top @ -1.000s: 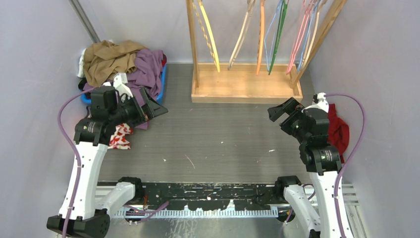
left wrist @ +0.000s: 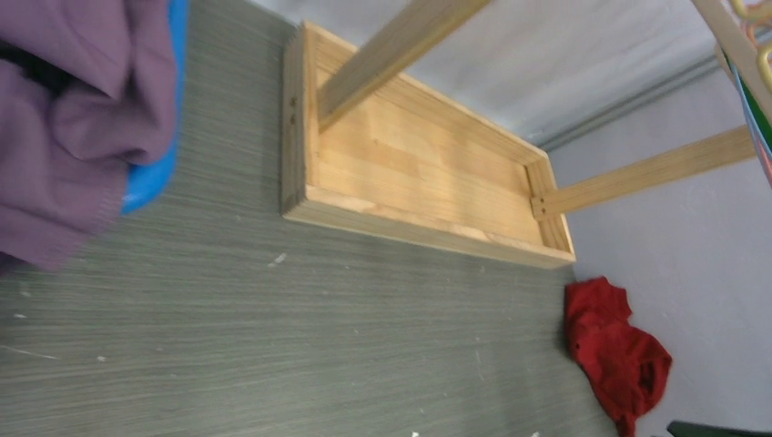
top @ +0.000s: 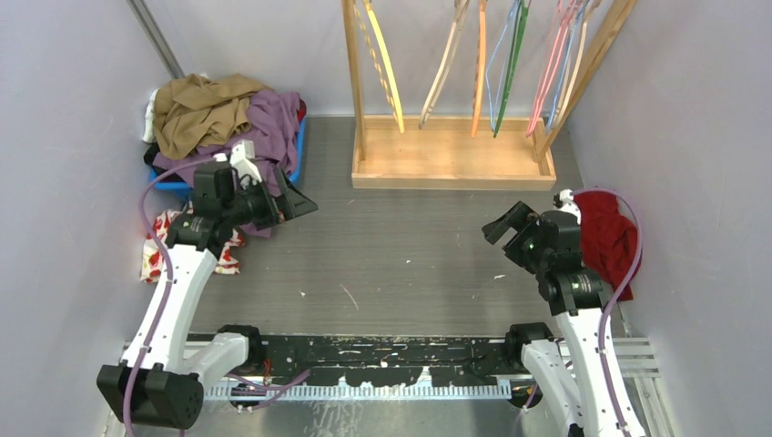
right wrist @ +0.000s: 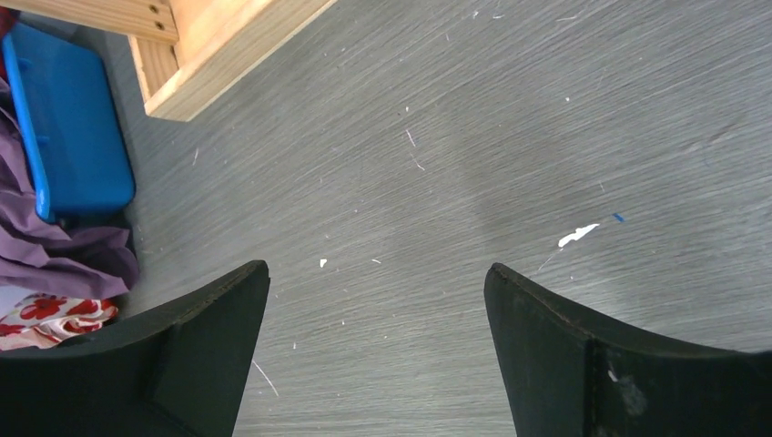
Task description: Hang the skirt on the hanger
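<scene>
Clothes heap over a blue bin at the back left, with a tan garment (top: 196, 114) and a purple one (top: 275, 123); which piece is the skirt I cannot tell. Several hangers, such as a yellow hanger (top: 386, 64) and an orange hanger (top: 481, 77), hang from the wooden rack (top: 355, 82). My left gripper (top: 299, 206) is open and empty in front of the bin, by the purple cloth's edge. Over bare floor at the right, my right gripper stands open, only floor showing between its fingers.
Red cloth (top: 608, 232) lies on the floor by the right wall. A red-and-white cloth (right wrist: 64, 314) lies in front of the blue bin (right wrist: 77, 127). The rack's wooden base (top: 451, 182) stands at the back; the middle floor (top: 391, 255) is clear.
Over the last second my left gripper has shifted slightly right. My right gripper has moved a little left and toward the front, uncovering more red cloth. Both remain empty.
</scene>
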